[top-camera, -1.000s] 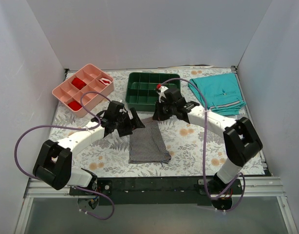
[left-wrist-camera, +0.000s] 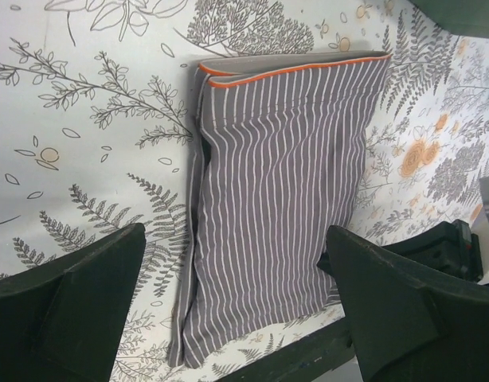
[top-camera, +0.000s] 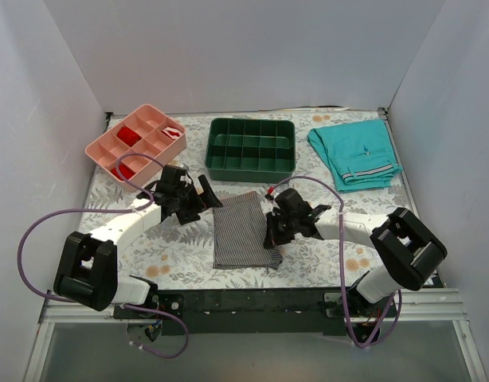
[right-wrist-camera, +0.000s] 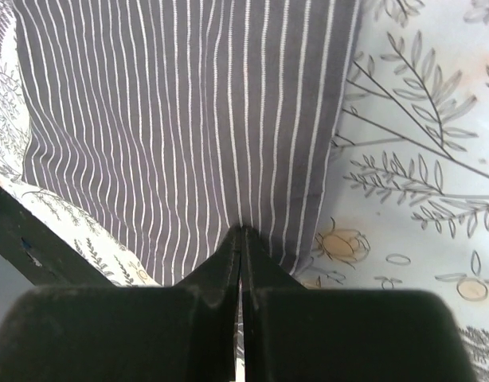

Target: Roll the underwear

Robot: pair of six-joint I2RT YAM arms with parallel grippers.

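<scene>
The grey underwear with thin white stripes (top-camera: 240, 239) lies folded flat near the table's front, and its orange-edged waistband (left-wrist-camera: 296, 70) shows in the left wrist view. At its right side, low down, my right gripper (top-camera: 268, 242) is shut with its tips on the fabric. In the right wrist view the closed fingertips (right-wrist-camera: 241, 232) meet the striped cloth near its edge, with small creases around them; no cloth is visible between them. My left gripper (top-camera: 210, 199) stands open by the upper left corner, its spread fingers (left-wrist-camera: 117, 263) empty.
A green divided box (top-camera: 251, 121) stands behind the underwear. Toward the back left is a pink divided box (top-camera: 151, 112) holding red items. Folded teal cloth (top-camera: 352, 147) occupies the back right. Patterned table is free on both sides of the underwear.
My right gripper has come down from the waistband end to the lower right side. The underwear has slid slightly right. My left gripper has drawn back a little left.
</scene>
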